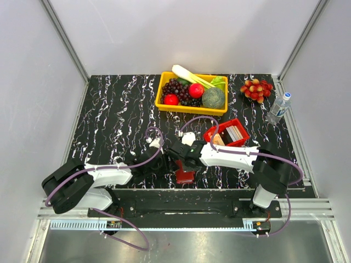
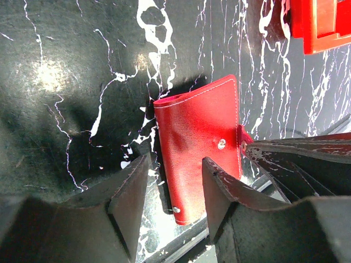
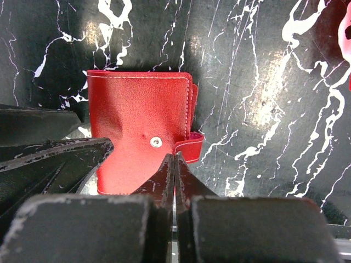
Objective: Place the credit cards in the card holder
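The red card holder (image 2: 197,148) lies flat on the dark marbled table, its snap button (image 3: 156,141) bare and its strap (image 3: 190,149) sticking out from the side edge. In the left wrist view my left gripper is part open above the holder, nothing held between its fingers. My right gripper is shut with its tips against the strap; whether the strap is pinched between them is hard to see. In the top view, pale cards (image 1: 233,133) stand inside the red basket (image 1: 239,143).
A yellow crate (image 1: 192,109) of fruit and vegetables stands at the back middle. Farther right are a red fruit bunch (image 1: 256,90) and a water bottle (image 1: 278,108). The table's left side is clear. Both grippers are close together over the holder.
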